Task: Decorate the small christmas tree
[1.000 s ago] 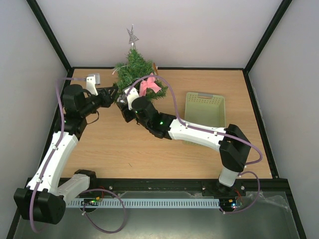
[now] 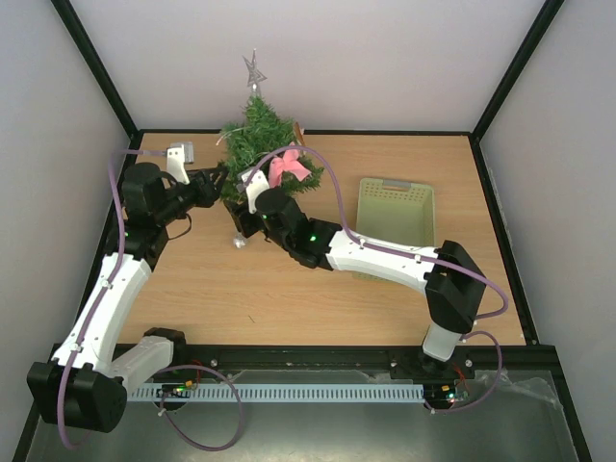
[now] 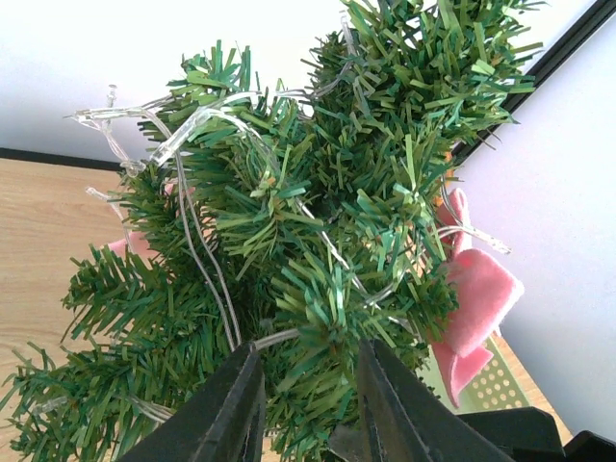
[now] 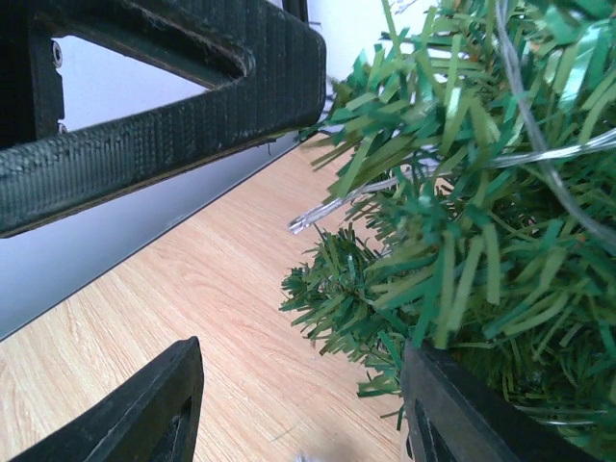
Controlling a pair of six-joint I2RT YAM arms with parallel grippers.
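Note:
The small Christmas tree [image 2: 260,135] stands at the back centre, with a silver star [image 2: 254,73] on top, a pink bow [image 2: 289,166] and clear light wires. My left gripper is open against the branches, with no ornament seen between its fingers. My right gripper is open low at the tree's front, nothing held between its fingers. A small silvery object [image 2: 240,241] lies on the table below my right gripper, barely visible at the bottom of the right wrist view.
A pale green basket [image 2: 395,217] sits right of the tree, partly behind my right arm. Both arms crowd the tree's front. The table's front middle [image 2: 269,308] is clear.
The silvery object that was up at my right gripper in the earlier top views is now down on the table below it. The arms look unmoved.

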